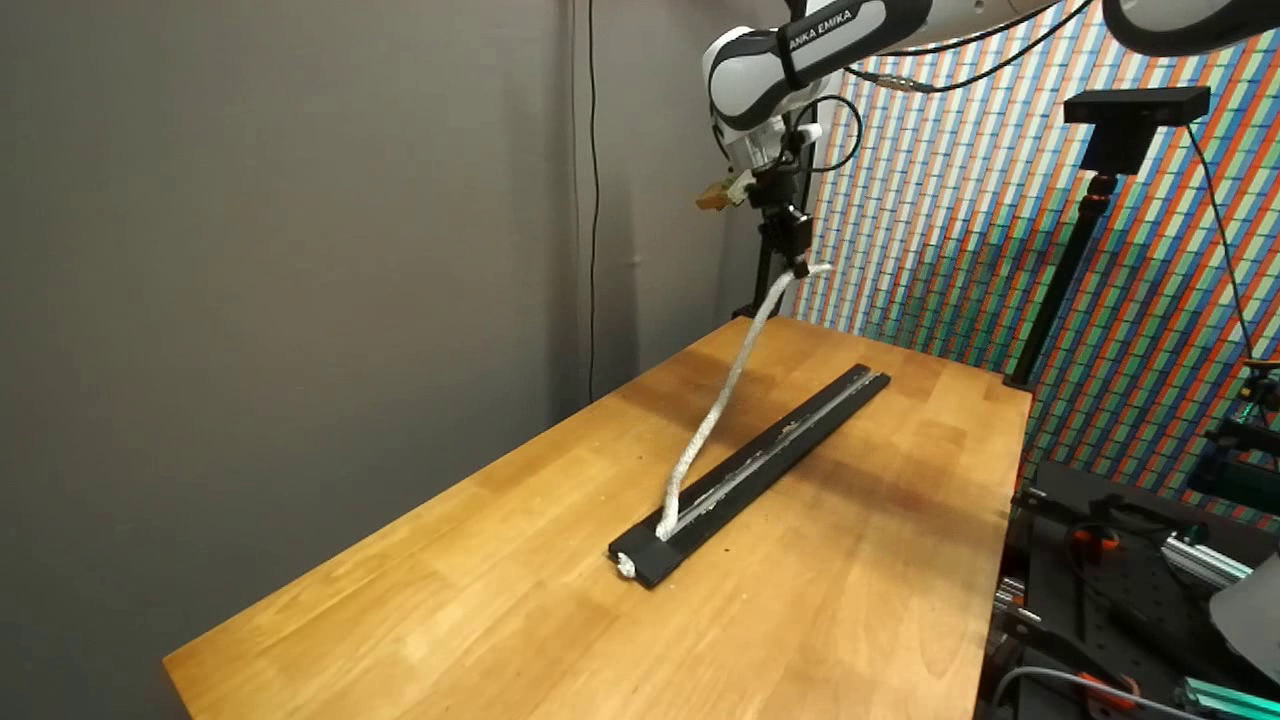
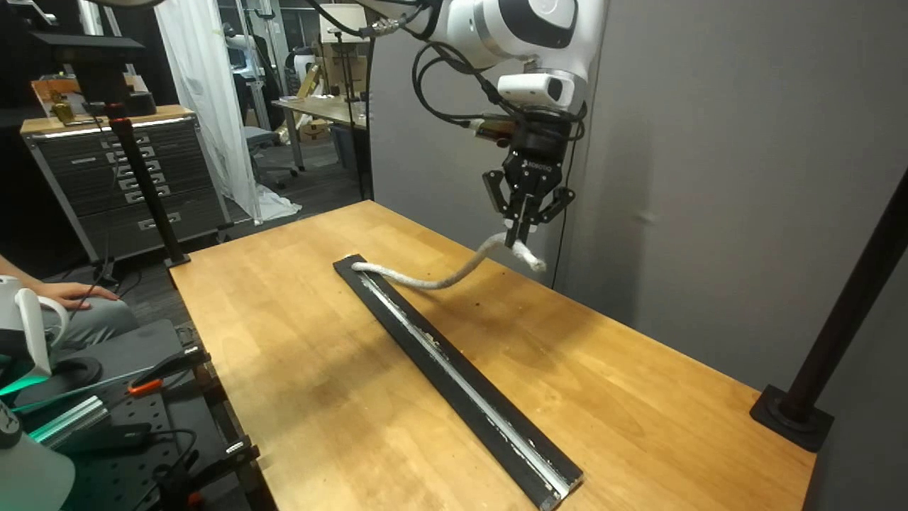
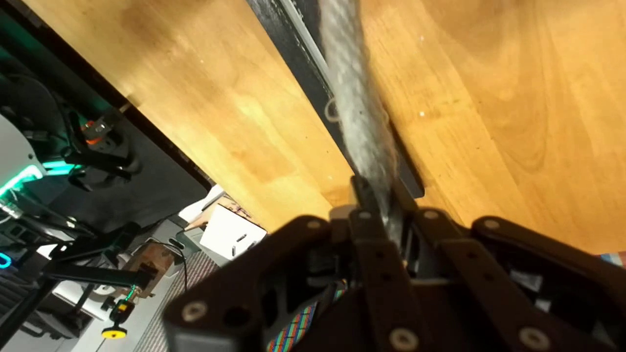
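A light grey rope (image 1: 716, 414) rises from one end of a long black bar (image 1: 768, 468) lying on the wooden table. A pale groove runs along the bar's length, and the rope's fixed end pokes out at the bar's tip. My gripper (image 2: 516, 234) is shut on the rope close to its free end, which sticks out a little past the fingers. In the wrist view the rope (image 3: 361, 99) runs from between the fingertips up the picture, over part of the bar (image 3: 305, 64). Most of the bar's groove has no rope in it.
The wooden table (image 2: 281, 358) is bare around the bar. A black post (image 2: 796, 400) stands at one table corner, and another post with a camera (image 1: 1080, 228) stands near another. A cart with tools (image 2: 128, 443) is beside the table; a person's hand (image 2: 81, 294) shows behind it.
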